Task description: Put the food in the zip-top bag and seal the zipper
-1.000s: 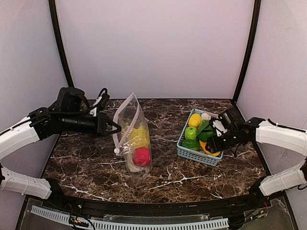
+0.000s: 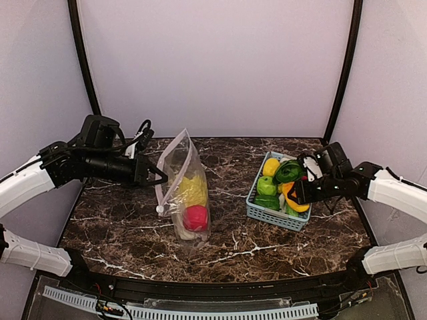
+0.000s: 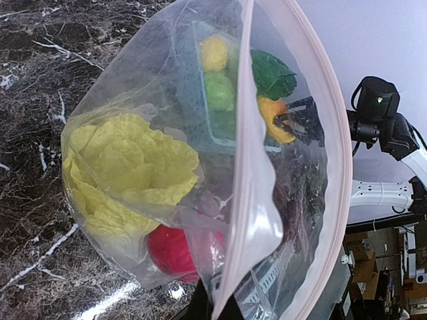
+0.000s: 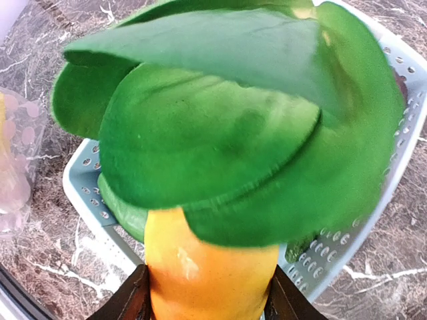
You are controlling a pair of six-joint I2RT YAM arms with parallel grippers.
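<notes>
The clear zip top bag [image 2: 175, 160] stands with its mouth spread, holding yellow leafy food [image 3: 127, 173] and a red round food [image 3: 175, 252]. My left gripper [image 2: 159, 177] is shut on the bag's edge; low in the left wrist view its dark fingers [image 3: 230, 311] meet at the pink zipper strip. At the basket's right side, my right gripper [image 2: 299, 195] is shut on an orange-yellow food [image 4: 210, 277], one finger on either side of it. Green leafy food [image 4: 207, 140] rises just beyond that piece and covers much of the basket's contents.
The light blue basket [image 2: 273, 219] also holds a yellow food [image 2: 271, 167], a green apple-like food [image 2: 266, 186] and a green pepper-like food [image 2: 267, 203]. Bare marble tabletop [image 2: 230, 193] lies between bag and basket.
My right gripper has lifted slightly and drawn back, bringing the orange-yellow food up between its fingers. The left gripper and bag have shifted only slightly.
</notes>
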